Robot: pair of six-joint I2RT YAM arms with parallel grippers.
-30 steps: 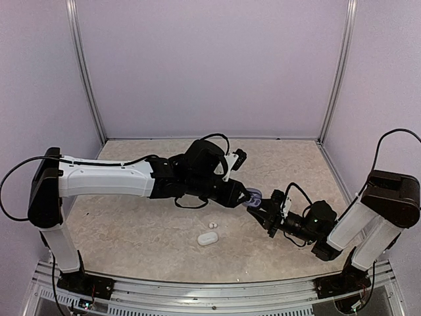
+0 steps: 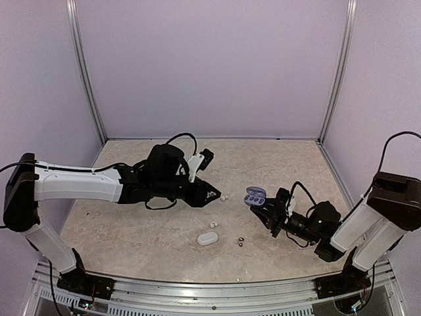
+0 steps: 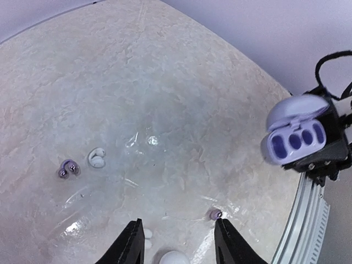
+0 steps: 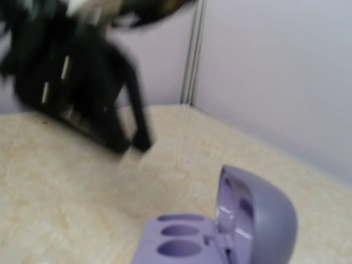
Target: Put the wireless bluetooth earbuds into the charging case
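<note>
The purple charging case (image 2: 254, 197) is held off the table in my right gripper (image 2: 264, 209), shut on it. Its lid stands raised and the dark slots of the case look empty; the right wrist view shows the case (image 4: 184, 239) close up, fingers unseen. My left gripper (image 2: 214, 194) is to the case's left, open, with nothing between its fingers. One purple earbud (image 3: 215, 214) lies loose on the table, seen from above as an earbud (image 2: 241, 241) near the front. Another purple earbud (image 3: 67, 169) rests farther back.
A white case (image 2: 208, 238) lies shut on the table, beside a white earbud (image 2: 214, 224). A second white earbud (image 2: 223, 197) is near my left fingertips. The back of the table (image 2: 263, 158) is clear.
My left gripper has drawn back leftward from the case. A purple earbud not in sight a second ago now lies toward the front. The right arm has barely moved.
</note>
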